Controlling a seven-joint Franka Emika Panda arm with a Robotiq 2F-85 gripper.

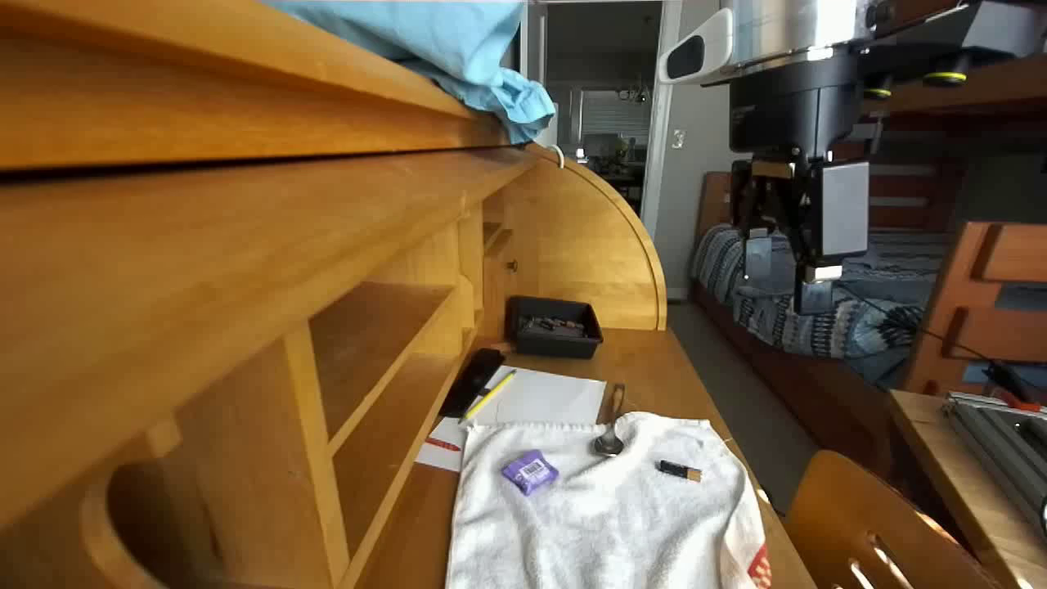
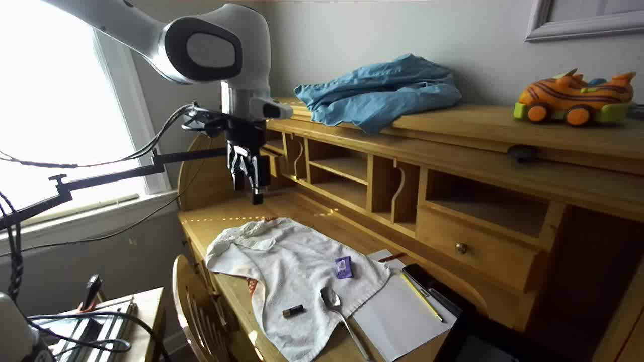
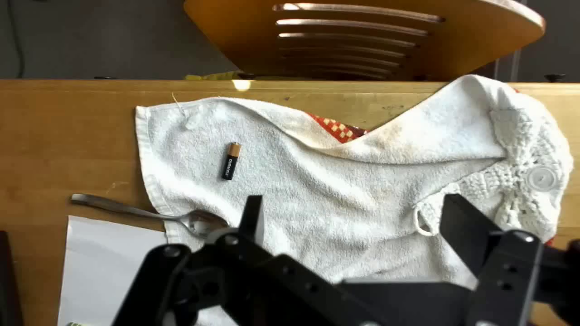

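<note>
My gripper stands open well above the desk, nothing between its fingers; in exterior view 2 the gripper hangs over the far part of the desk. Below it a white towel lies rumpled, one edge folded over. On the towel rest a black and copper battery and a small purple packet, which my gripper's body hides in the wrist view. A metal spoon has its bowl on the towel and its handle out over the desk.
A white paper sheet bears a yellow pencil. Beyond the paper sits a black tray of small items. Shelves line the desk's back, and a wooden chair stands against its front edge.
</note>
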